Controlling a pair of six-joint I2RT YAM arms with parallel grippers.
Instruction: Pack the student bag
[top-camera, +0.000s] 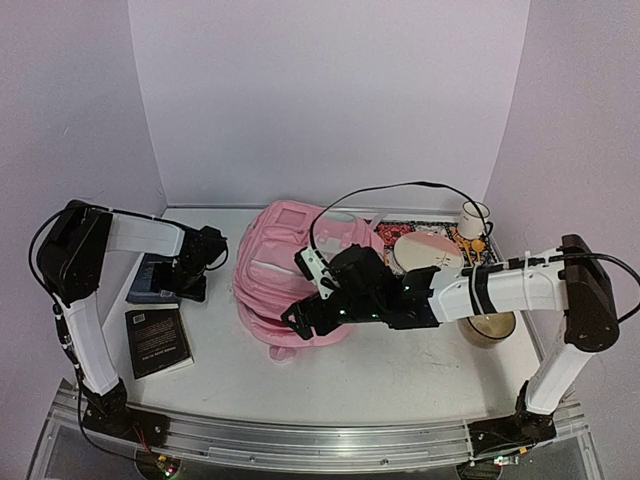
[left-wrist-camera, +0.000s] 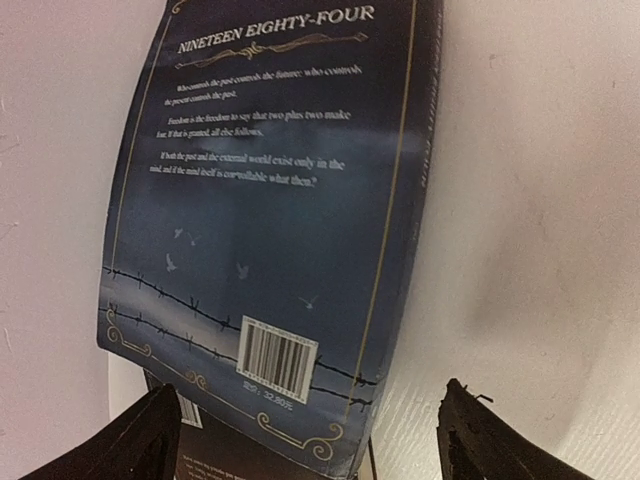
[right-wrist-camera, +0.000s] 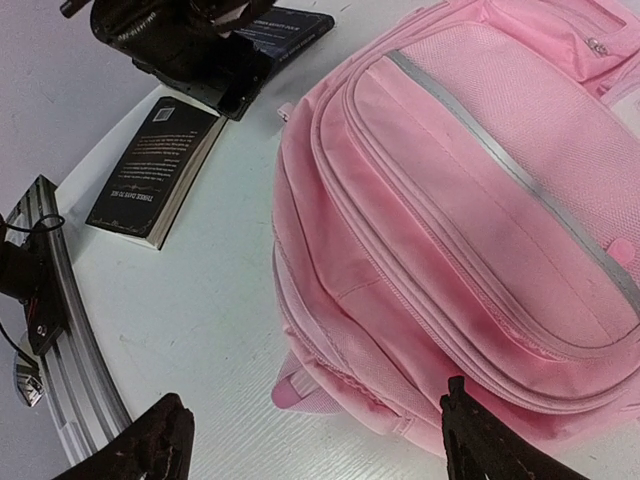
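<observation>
A pink backpack (top-camera: 275, 250) (right-wrist-camera: 460, 200) lies mid-table, its front folds slightly gaping. At the left are a dark blue Nineteen Eighty-Four book (top-camera: 145, 285) (left-wrist-camera: 270, 230) and, nearer the front, a black book (top-camera: 157, 342) (right-wrist-camera: 150, 170). My left gripper (top-camera: 190, 290) hangs over the blue book's right side, open, fingertips either side of its lower part, not visibly holding it. My right gripper (top-camera: 300, 320) is open above the backpack's front, nothing between its fingers.
A white mug (top-camera: 473, 215), a pink-topped round item (top-camera: 425, 250) on a patterned mat and a bowl (top-camera: 490, 330) are at the right. The table's front centre (top-camera: 250, 385) is clear. Walls border the back and sides.
</observation>
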